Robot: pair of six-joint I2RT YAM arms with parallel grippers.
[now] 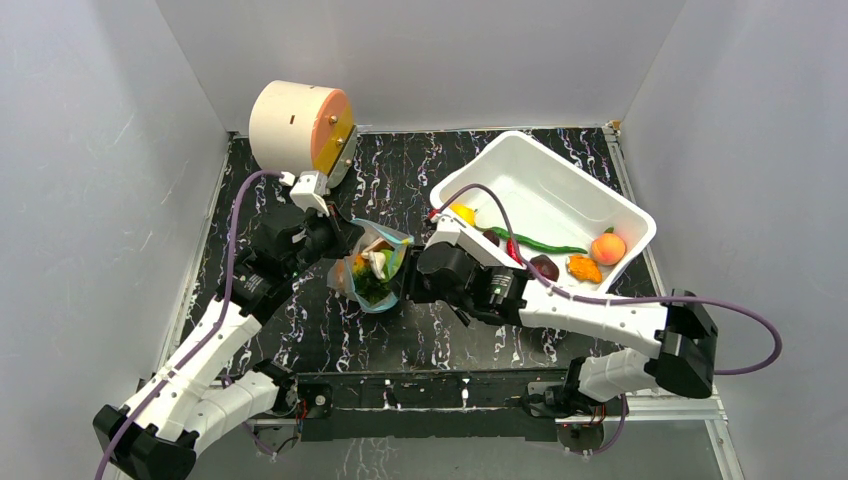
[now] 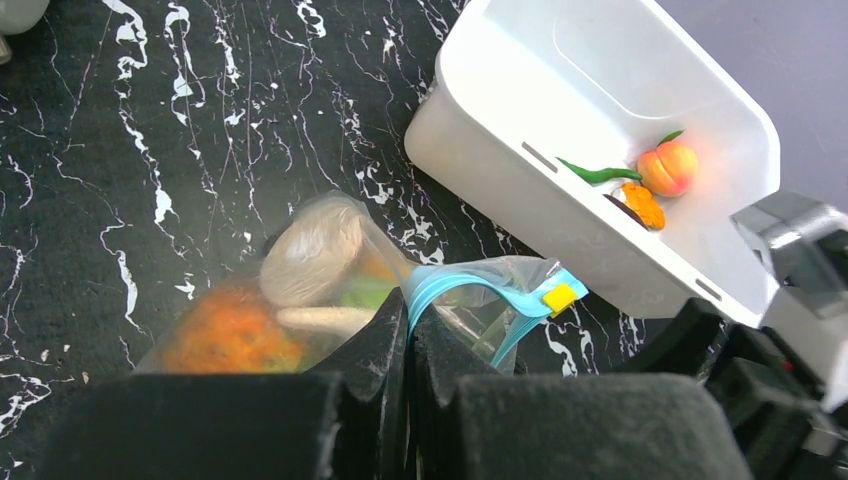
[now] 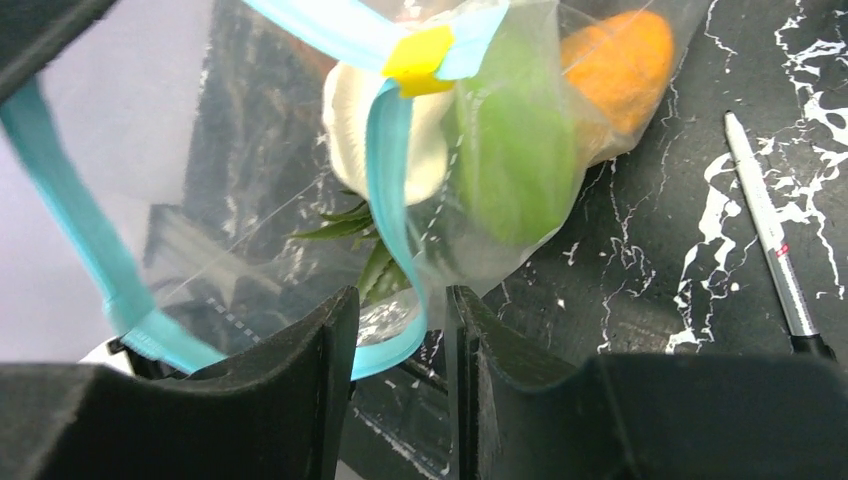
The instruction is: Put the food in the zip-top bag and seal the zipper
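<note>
A clear zip bag (image 1: 372, 285) with a light-blue zipper rim (image 3: 392, 200) holds several foods: a pale bread-like piece (image 2: 315, 250), an orange item (image 2: 235, 330), something green (image 3: 515, 150) and leafy bits. Its mouth gapes. A yellow slider (image 2: 560, 298) sits on the rim. My left gripper is shut on the bag's rim, at the far-left side of the mouth. On the opposite side, my right gripper is parted, with a stretch of blue rim showing between and behind its fingertips; no grip on it shows.
A white bin (image 1: 545, 165) at the right holds a peach (image 1: 607, 247), a green pepper (image 1: 540, 245), an orange lump (image 1: 584, 268) and other food. A marker pen (image 3: 765, 215) lies beside the bag. At the back left stands a cream-and-orange drum (image 1: 300, 125).
</note>
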